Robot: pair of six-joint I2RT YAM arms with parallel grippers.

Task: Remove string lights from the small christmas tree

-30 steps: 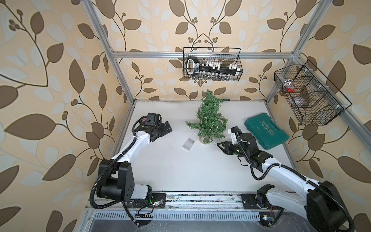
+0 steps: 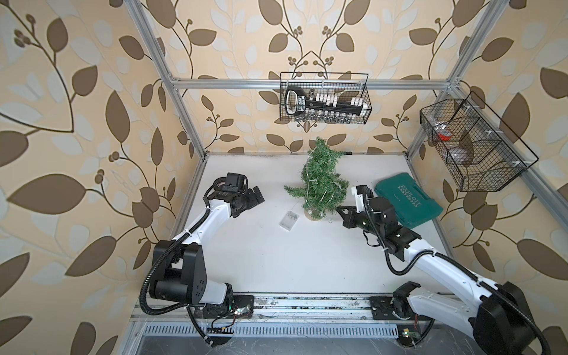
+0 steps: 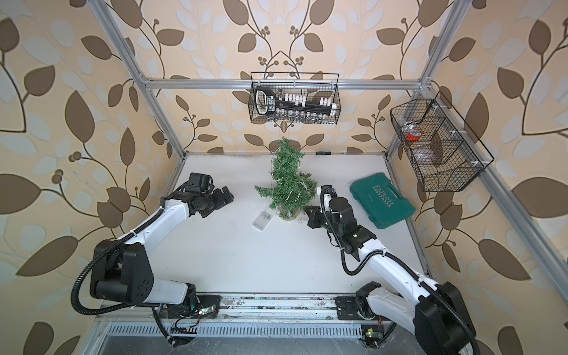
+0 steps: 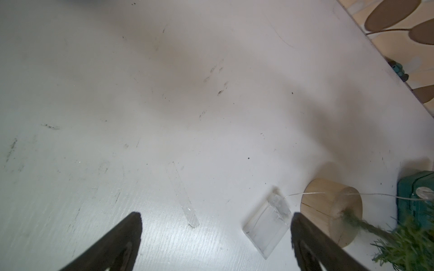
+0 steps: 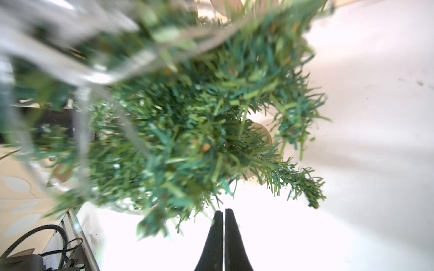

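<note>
A small green tree (image 2: 322, 177) on a wooden base (image 4: 325, 203) stands mid-table, with the string lights' thin wire (image 4: 379, 194) stretching past the base. Blurred pale wire (image 5: 81, 122) loops across the branches in the right wrist view, close to the camera. My right gripper is to the right of the tree near its foot, its fingers pressed together with nothing between them; the wire lies outside them. Away to the left, my left gripper is open and empty above the table.
A clear flat packet (image 2: 289, 220) lies left of the tree base. The green case (image 2: 408, 199) rests at the right, behind the right arm. Wire baskets (image 2: 324, 100) hang on the walls. The front of the table is bare.
My right gripper has moved slightly to the right. Its fingers have closed near the foot of the tree and missed the string lights' wire. The left arm and the tree look unmoved.
</note>
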